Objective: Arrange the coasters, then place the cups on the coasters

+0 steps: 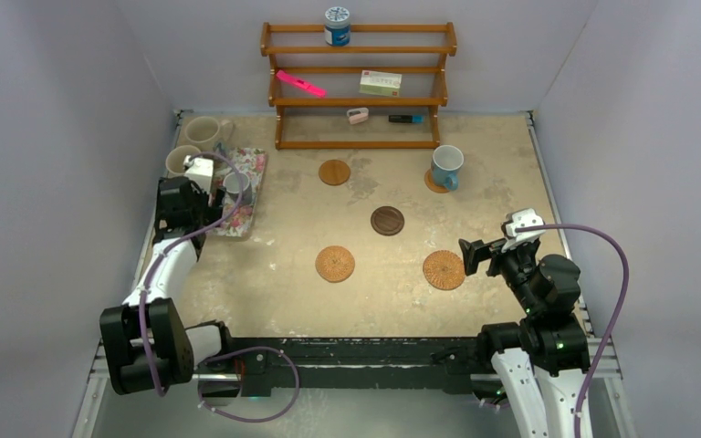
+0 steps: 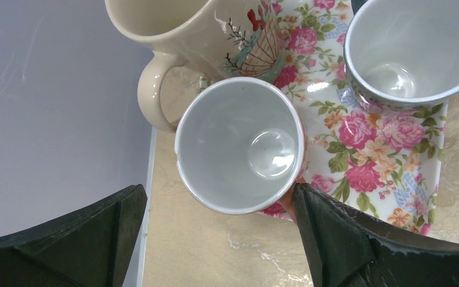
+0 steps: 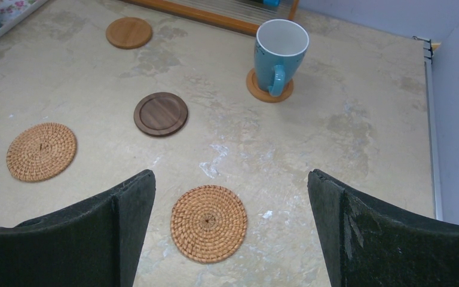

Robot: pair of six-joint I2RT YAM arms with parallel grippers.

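Note:
A white-lined cup [image 2: 239, 149] sits at the near left edge of the floral tray [image 2: 421, 203], its rim lying between the spread fingers of my left gripper. The right-hand finger [image 2: 329, 233] is close against the cup's rim; the other stands clear on the left. From above, the arm hides this cup. A second small cup [image 2: 412, 54] rests on the tray to the right. Out over the right side of the table, my right gripper [image 1: 476, 259] is open and empty. Coasters lie in the middle: light wood [image 1: 334, 172], dark wood [image 1: 387, 220] and woven ones [image 1: 335, 264].
Two cream mugs stand at the back left, one with a handle [image 2: 152, 89] close beside the cup. A blue mug [image 1: 446, 166] stands on a coaster at the back right. Behind is a wooden rack [image 1: 356, 144]. The front middle of the table is clear.

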